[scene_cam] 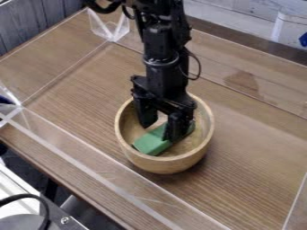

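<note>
A round light-wood bowl [163,160] stands on the wooden table, holding a green block [151,144] that lies at a slant on its bottom. My black gripper [161,120] reaches down into the bowl from above, its fingers over the block and partly hiding it. Whether the fingers have hold of the block I cannot make out.
Bare table [246,144] surrounds the bowl. A clear plastic piece stands at the back left, and clear strips run along the left side. A white and grey object [24,211] is at the lower left, off the table's edge.
</note>
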